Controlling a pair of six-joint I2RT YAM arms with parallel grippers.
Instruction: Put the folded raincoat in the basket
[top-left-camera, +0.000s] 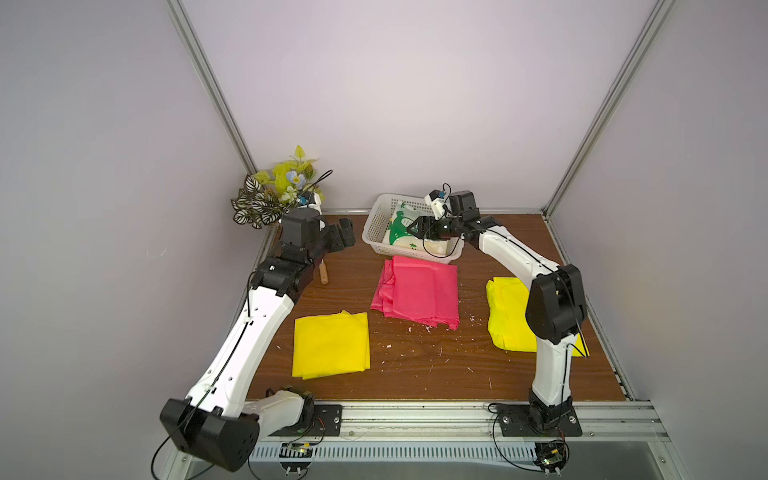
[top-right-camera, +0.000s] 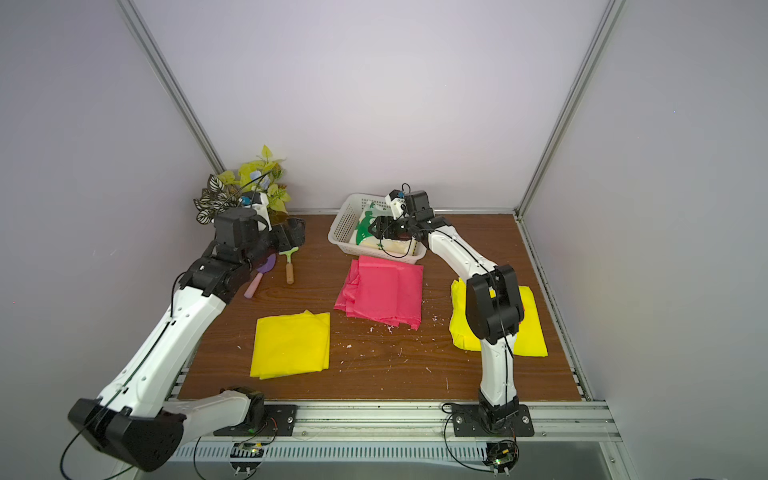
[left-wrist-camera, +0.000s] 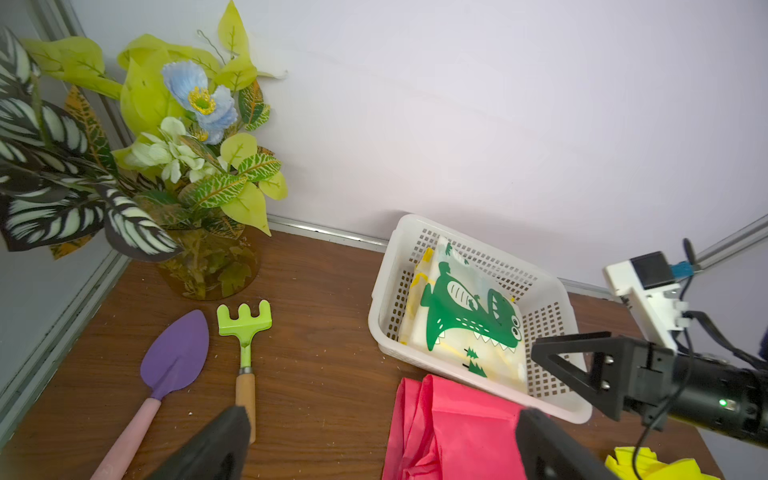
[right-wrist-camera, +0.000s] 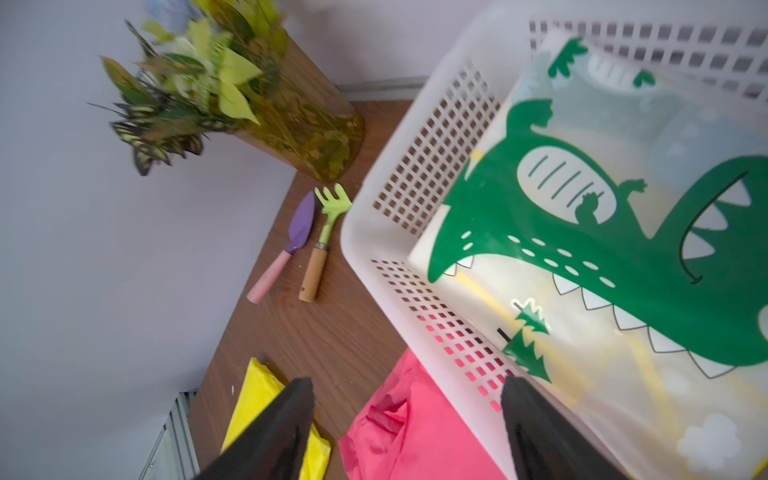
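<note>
The folded raincoat, clear with a green dinosaur print (left-wrist-camera: 468, 316), lies inside the white perforated basket (left-wrist-camera: 389, 316) at the back of the table. Over the basket's right side my right gripper (top-left-camera: 416, 228) stands open. In its own wrist view its dark fingers (right-wrist-camera: 280, 432) are apart, with no cloth held between them. To the left of the basket, raised above the table, my left gripper (top-left-camera: 345, 233) is open and empty. Both its blurred fingers (left-wrist-camera: 212, 448) show wide apart in the left wrist view.
Folded red cloth (top-left-camera: 420, 292) lies against the basket's front. Yellow cloths sit at front left (top-left-camera: 331, 345) and at right (top-left-camera: 509, 316), partly under the right arm. A purple trowel (left-wrist-camera: 175, 356), green fork (left-wrist-camera: 245, 324) and flower vase (left-wrist-camera: 209, 260) occupy the left. The front middle is bare.
</note>
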